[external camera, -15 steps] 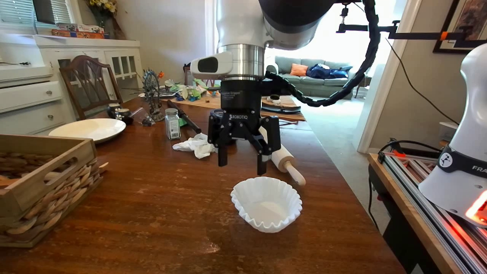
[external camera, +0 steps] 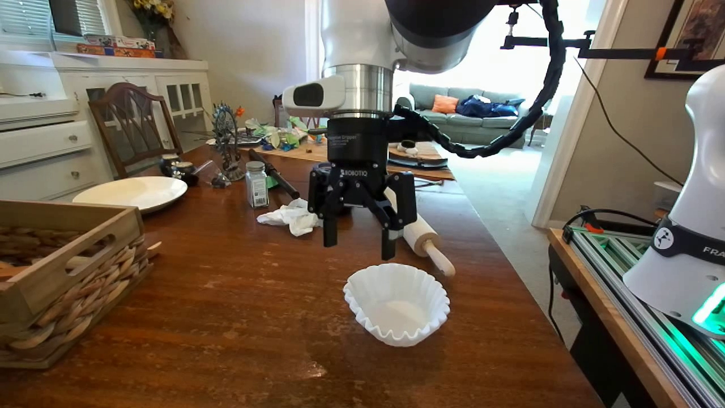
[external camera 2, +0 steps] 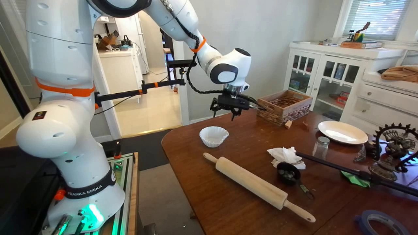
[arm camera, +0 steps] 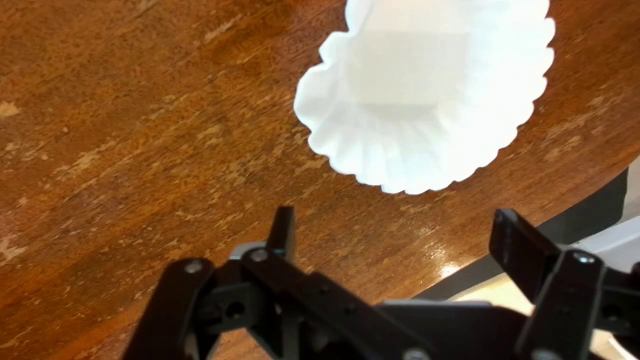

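Observation:
My gripper [external camera: 358,246] hangs above the wooden table with its fingers wide open and nothing between them. In the wrist view both fingertips [arm camera: 283,231] show, with bare wood in the gap. A white fluted paper cup [external camera: 397,306], like a large coffee filter, sits upright and empty on the table. It lies close to my gripper but apart from it and lower. From the other side, the cup [external camera 2: 214,136] stands near the table's rounded corner. In the wrist view the cup [arm camera: 414,114] lies beyond the fingertips, its far edge cut off.
A wooden rolling pin [external camera 2: 250,182] lies near the cup. A wicker-sided crate [external camera: 75,292], a crumpled white tissue [external camera: 292,216], a glass jar [external camera: 256,185], a cream plate [external camera: 136,193] and a dark metal statue [external camera 2: 392,152] share the table. Bare wood separates crate and cup.
The light on the robot's base has turned from red to green. My gripper has barely shifted and stays open; the paper cup has not moved.

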